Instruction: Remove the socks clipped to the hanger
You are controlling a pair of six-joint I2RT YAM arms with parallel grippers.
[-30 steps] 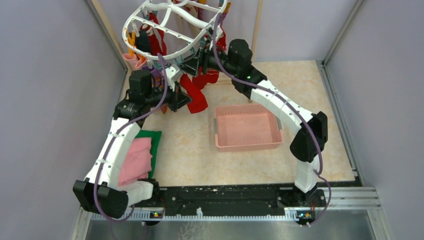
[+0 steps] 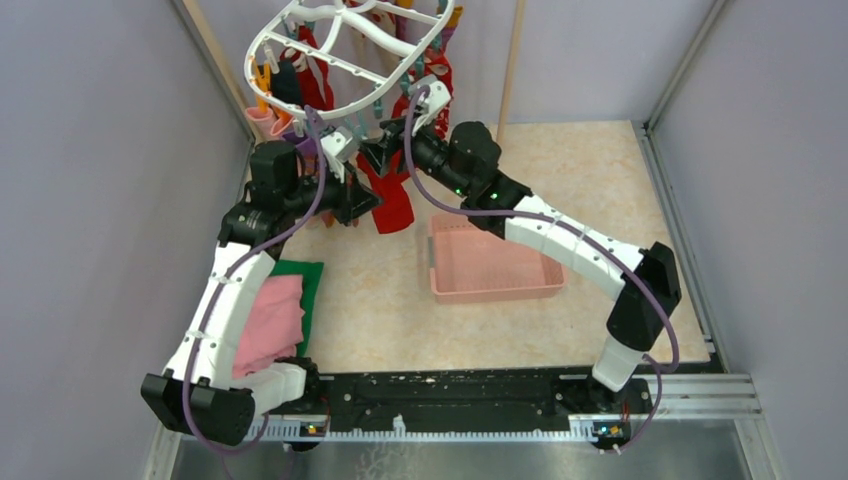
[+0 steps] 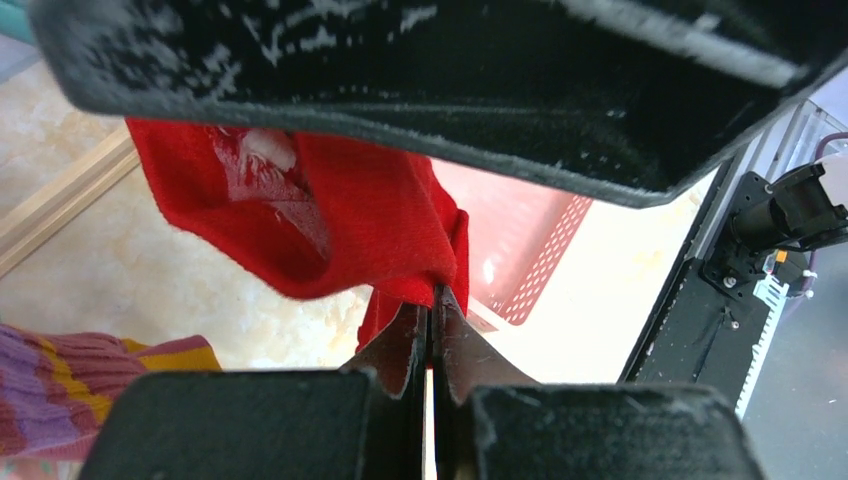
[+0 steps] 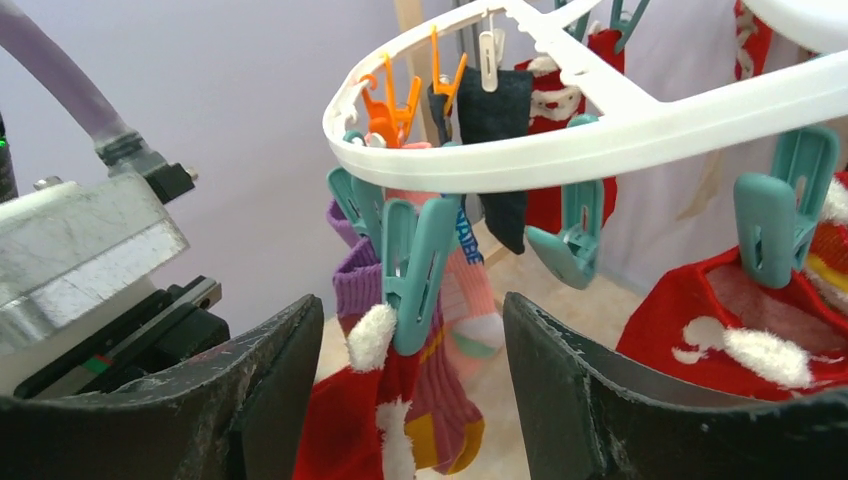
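Observation:
A white hanger [image 2: 350,104] carries several socks on clips. My left gripper is shut on a red sock [image 3: 340,210], which also hangs below it in the top view. In the right wrist view, my right gripper stands open around a teal clip [image 4: 420,265] that holds the top of a red-and-white sock [image 4: 345,430]; whether the fingers touch it I cannot tell. More clips with socks, among them a red one [image 4: 700,310], hang to the right and behind.
A pink basket [image 2: 497,290] sits on the table below the right arm. Pink cloth [image 2: 268,320] on green cloth [image 2: 308,290] lies at the left. The table's front middle is clear.
My right arm has drawn back toward the front right from the hanger's rim. My left gripper has shifted slightly left and down in the top view, the red sock with it.

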